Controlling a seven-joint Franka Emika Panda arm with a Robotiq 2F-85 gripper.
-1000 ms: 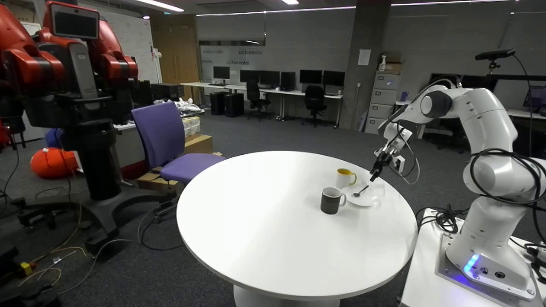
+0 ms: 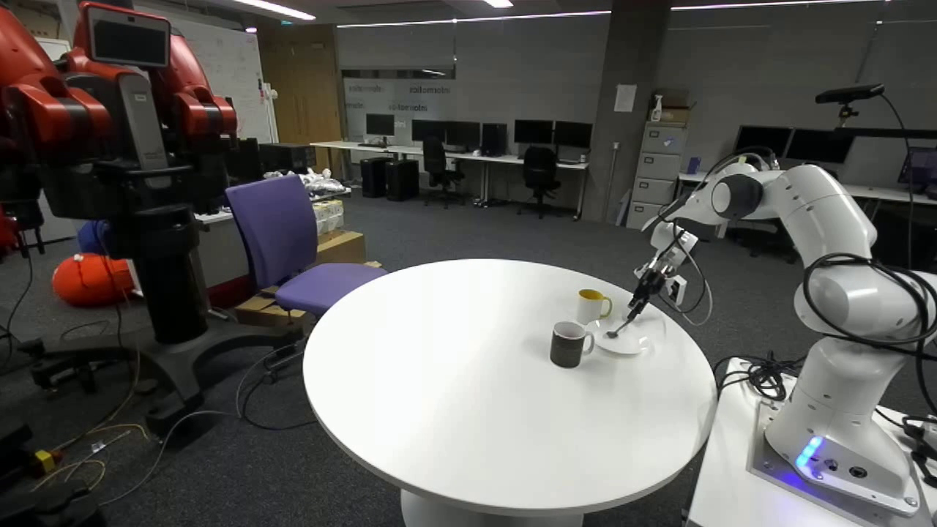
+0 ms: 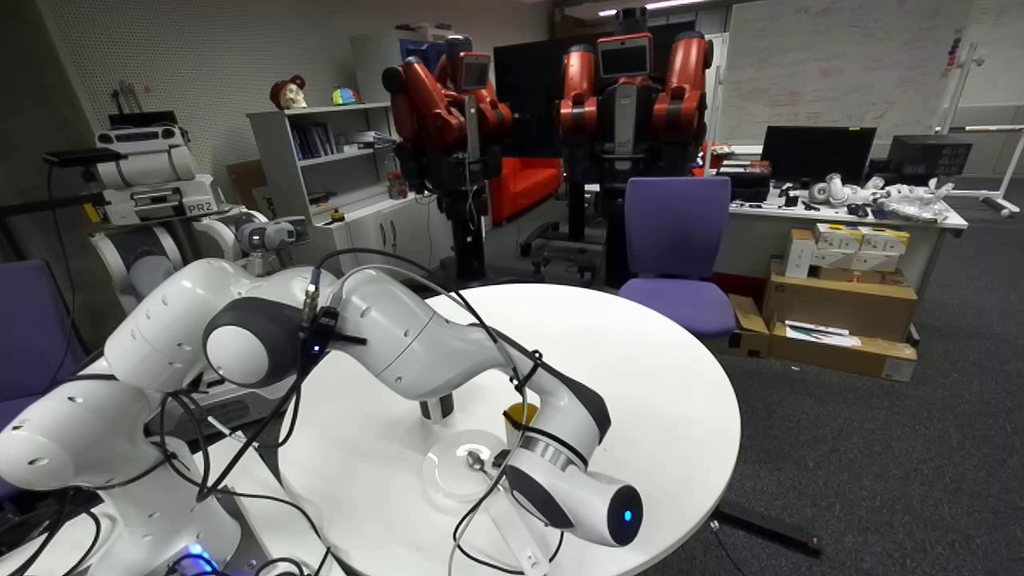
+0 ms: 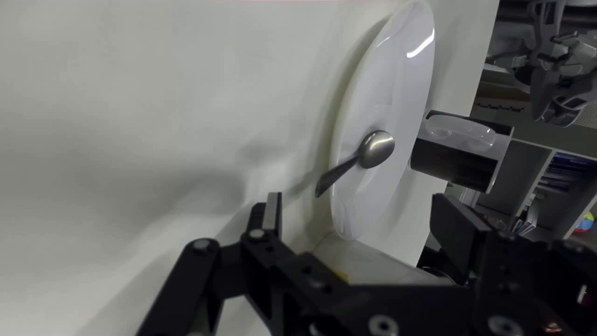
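Observation:
A dark metal spoon (image 2: 612,334) rests with its bowl on a white plate (image 2: 620,350), its handle reaching out over the rim. In the wrist view the same spoon (image 4: 376,149) points its handle end back towards my gripper. That gripper is partly open, fingers (image 4: 272,212) apart, and nothing is clearly held. The handle end appears in line with the gap, closer to the left-hand finger; whether it lies between the fingers cannot be told. From outside, the gripper (image 2: 632,312) is low at the plate's far side, right at the handle.
A yellow-lined white mug (image 2: 586,307) stands close to the gripper, behind the plate. Beside the plate stands a black and white mug (image 2: 567,348). The left side of the round white table (image 2: 457,378) is bare.
My gripper has come down and to the left in the exterior view, from above the handle to the handle itself. Spoon, plate and mugs look unmoved.

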